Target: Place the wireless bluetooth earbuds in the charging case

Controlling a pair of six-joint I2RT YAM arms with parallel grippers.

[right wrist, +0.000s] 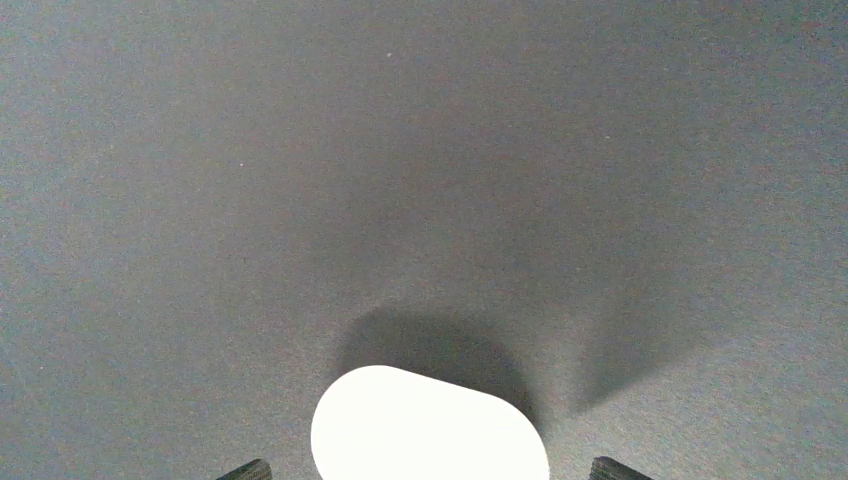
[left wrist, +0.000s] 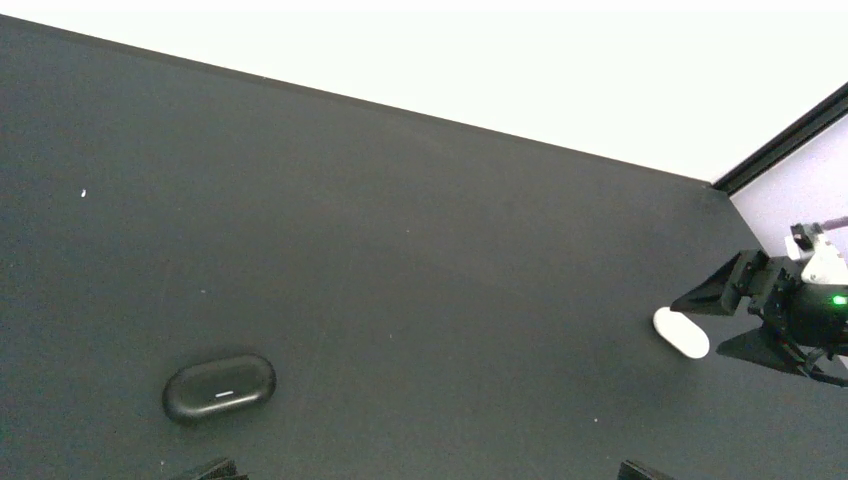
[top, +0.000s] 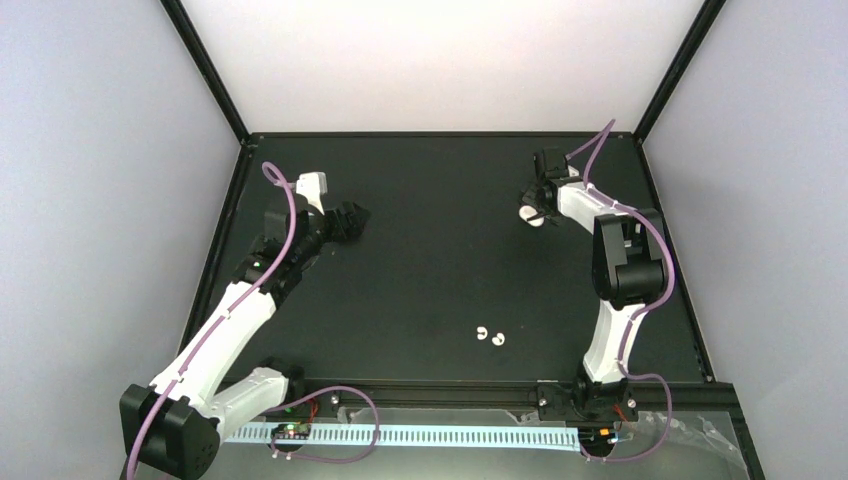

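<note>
A white rounded charging case lies on the black table at the right, partly covered by my right gripper. Seen from the left wrist, the right fingers are spread over the near end of the white case. In the right wrist view the case sits low between the parted fingertips, apart from both. Two small white earbuds lie side by side near the front. My left gripper is open and empty on the left, above the table.
A glossy black oval case lies on the table in the left wrist view; the left arm seems to hide it from above. Open table stretches between the arms. A black frame edge and white walls bound the table.
</note>
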